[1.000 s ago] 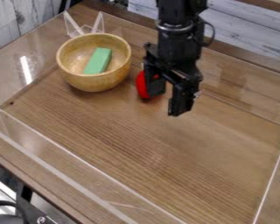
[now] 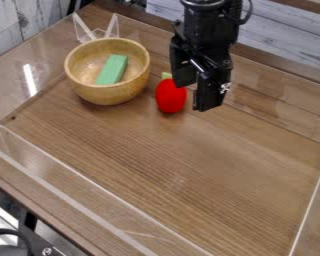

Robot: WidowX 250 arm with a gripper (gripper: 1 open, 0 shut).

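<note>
The black gripper (image 2: 199, 80) hangs over the upper middle of the wooden table, open, just right of and above a red rounded object (image 2: 171, 97). Part of a small yellow-green item (image 2: 167, 75) shows behind the red object, partly hidden by the arm. To the left, a wooden bowl (image 2: 91, 86) holds a mint-green block (image 2: 112, 68).
The table (image 2: 163, 185) is clear across the front and right. A pale rim runs along the back and right edges, and dark cables lie at the lower left corner.
The gripper has risen away from the front of the table, uncovering more of the red object. The bowl and its green block look unmoved.
</note>
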